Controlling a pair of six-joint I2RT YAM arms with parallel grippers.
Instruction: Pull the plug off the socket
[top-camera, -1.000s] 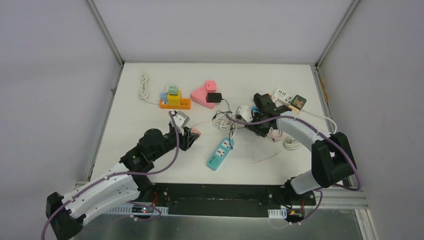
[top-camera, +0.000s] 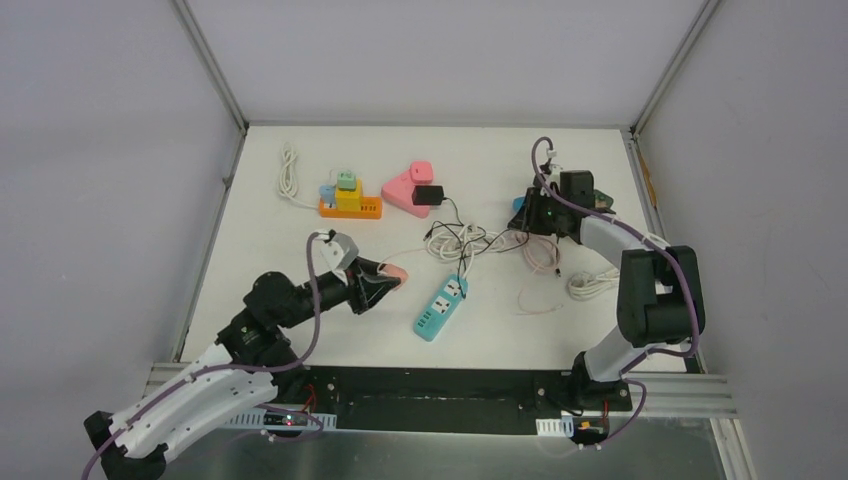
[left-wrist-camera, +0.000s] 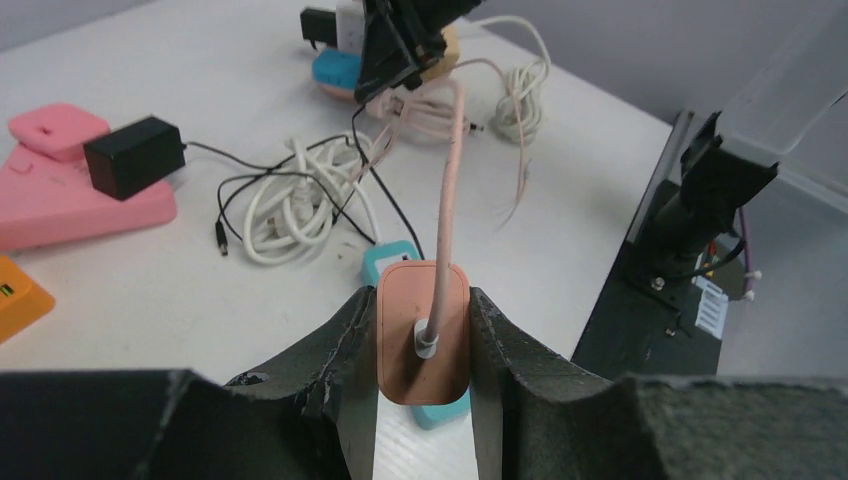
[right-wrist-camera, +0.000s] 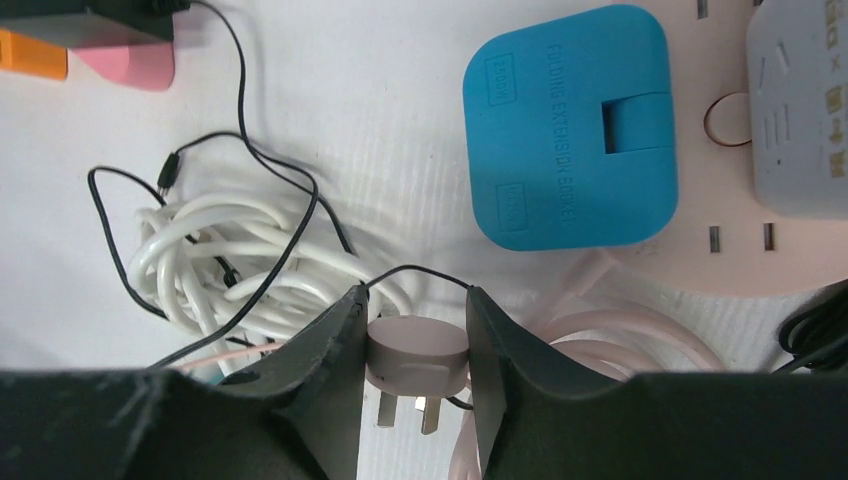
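A peach rounded block (left-wrist-camera: 400, 340) with a pink cable running out of it sits between the fingers of my left gripper, which is shut on it. In the right wrist view, my right gripper is shut on a peach plug (right-wrist-camera: 418, 355). Two bare metal prongs (right-wrist-camera: 387, 409) stick out from the plug, with no socket on them. A peach power strip (right-wrist-camera: 700, 245) carrying a blue square adapter (right-wrist-camera: 570, 130) lies just beyond the plug. From above, the left gripper (top-camera: 392, 275) is left of the teal strip, the right gripper (top-camera: 522, 222) near the coiled cables.
White coiled cable (top-camera: 455, 242) tangled with thin black wire lies mid-table beside the teal power strip (top-camera: 440, 308). A pink strip (top-camera: 400, 193) with a black adapter (top-camera: 428, 195) and an orange strip (top-camera: 368, 208) stand farther back. The front right table is mostly clear.
My right arm has swung back and to the right, away from the white coil. The left gripper has shifted slightly, still holding the peach block.
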